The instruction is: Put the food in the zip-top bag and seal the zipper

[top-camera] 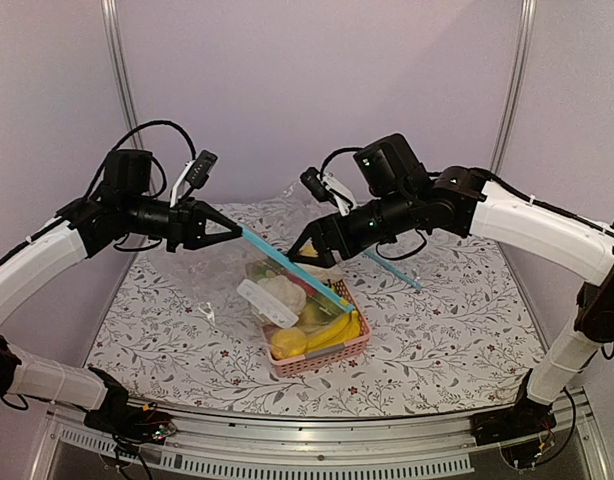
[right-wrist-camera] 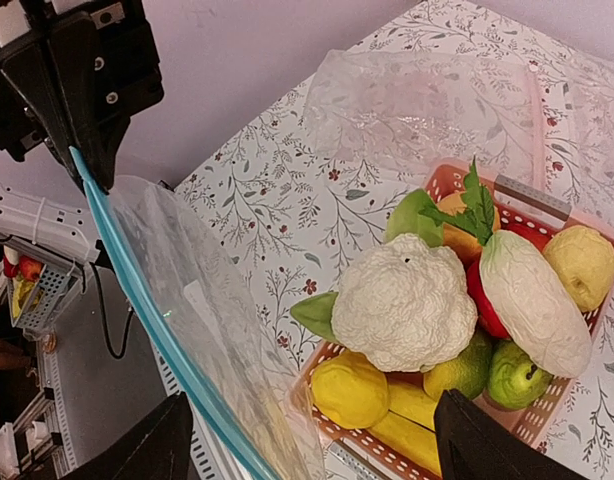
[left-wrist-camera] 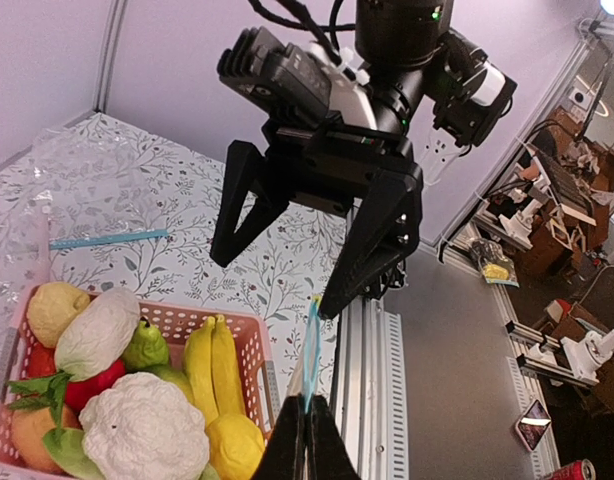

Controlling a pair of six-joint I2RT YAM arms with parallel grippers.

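Note:
A clear zip bag with a blue zipper strip [top-camera: 292, 267] hangs from my left gripper [top-camera: 237, 232], which is shut on the end of that strip. My right gripper [top-camera: 312, 247] is open above the strip; in the right wrist view the strip runs between its fingertips. Behind and below the bag a pink basket [top-camera: 349, 350] holds a cauliflower [right-wrist-camera: 402, 300], bananas [left-wrist-camera: 226, 365], a yellow fruit [right-wrist-camera: 349, 388], a pear [right-wrist-camera: 517, 374], a white leafy vegetable [right-wrist-camera: 535, 300] and several other fruits.
Another clear bag with a blue strip [top-camera: 392, 270] lies on the patterned table [top-camera: 447, 340] behind, toward the right. The table's front part is clear at both sides of the basket.

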